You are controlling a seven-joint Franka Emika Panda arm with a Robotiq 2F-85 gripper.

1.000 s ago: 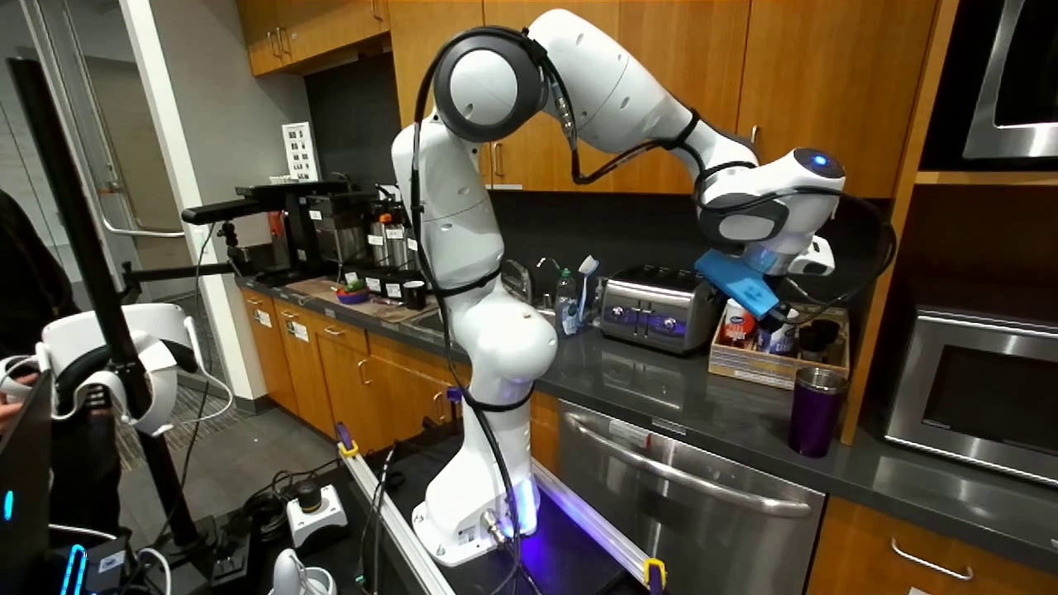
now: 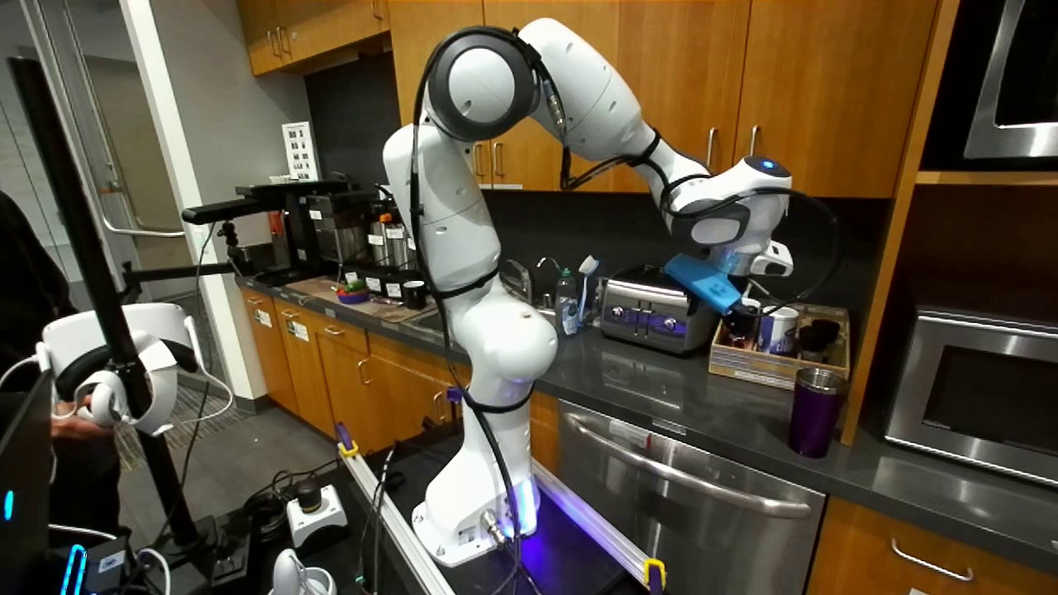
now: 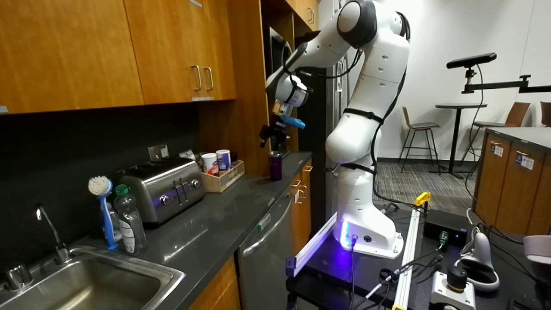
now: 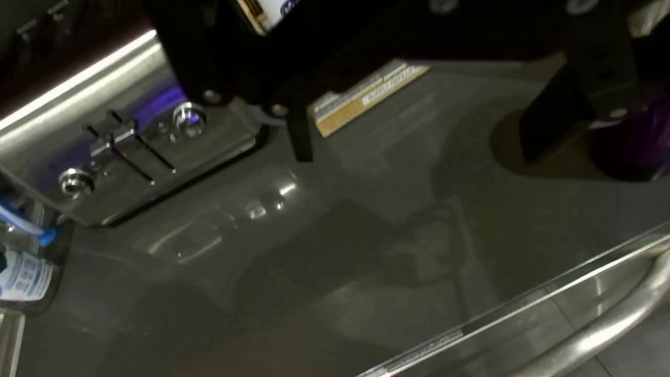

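Observation:
In the wrist view my gripper spans the upper part, its dark fingers wide apart with the countertop and a corner of the wooden box visible between them. From outside, the black gripper (image 2: 739,326) hangs in the air beside the toaster (image 2: 650,312), in front of the wooden box (image 2: 759,372). The second exterior view has the gripper (image 3: 273,137) above and near the purple tumbler (image 3: 276,166), not touching it. That tumbler (image 2: 817,411) stands upright on the counter, right of the box. Only part of the tumbler (image 4: 634,144) shows at the wrist view's right edge.
White containers (image 3: 210,164) stand in the box. A soap bottle (image 3: 130,222) and a blue-handled brush (image 3: 107,212) are between the toaster and the sink (image 3: 170,276). Bare countertop (image 4: 352,251) lies in front of the toaster, bounded by the dishwasher handle (image 4: 603,333).
In exterior view 1 my forearm and gripper have shifted left, from over the box toward the toaster. The tumbler, box and toaster stay where they were.

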